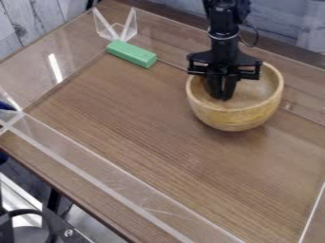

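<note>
My black gripper (221, 82) reaches down from the top centre into a light wooden bowl (234, 113) on the right half of the brown table. Its lower end is inside the bowl, partly hidden by the near rim, and I cannot see whether anything is between its fingers. A green block (131, 53) lies on the table to the upper left, apart from the bowl.
A clear plastic piece (116, 25) stands behind the green block. The wooden table (140, 161) is bare across the middle and front. A dark object (28, 228) sits at the lower-left edge.
</note>
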